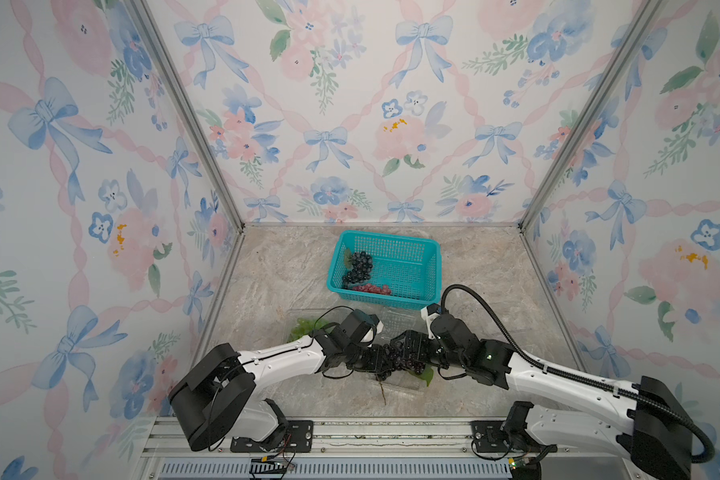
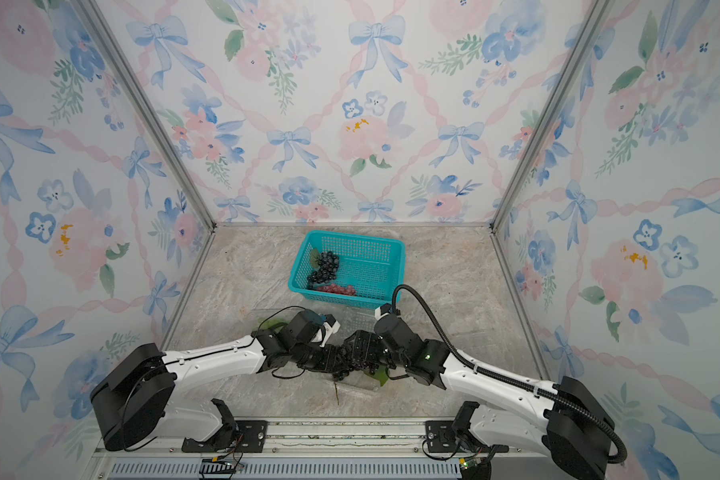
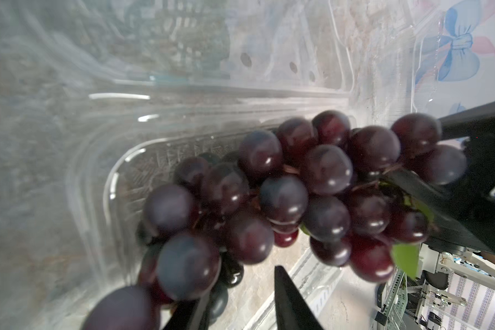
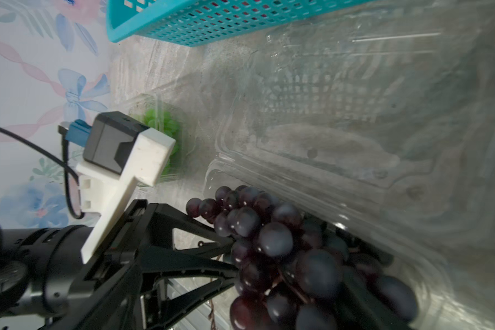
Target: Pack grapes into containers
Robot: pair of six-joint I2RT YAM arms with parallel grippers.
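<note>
A bunch of dark red-purple grapes (image 4: pixel 275 239) lies in and over the edge of a clear plastic container (image 3: pixel 112 181), whose clear lid (image 4: pixel 335 143) is folded back. My left gripper (image 1: pixel 381 357) reaches in from the left. In the left wrist view its fingertips (image 3: pixel 283 286) stand apart at the bunch's near end; contact is hard to tell. From the right comes my right gripper (image 1: pixel 417 352), its spread fingers (image 3: pixel 478 118) around the other end of the bunch, near a green leaf (image 3: pixel 406 258). Both grippers hide much of the container from above.
Behind the container stands a turquoise basket (image 1: pixel 424 301) with more dark grapes (image 1: pixel 358 268) and red grapes (image 1: pixel 372 289) in its left part. Beside my left arm is a clear container of green grapes (image 4: pixel 162 123). The table is bare at far left, and at the right an empty clear plastic container stands behind my right arm.
</note>
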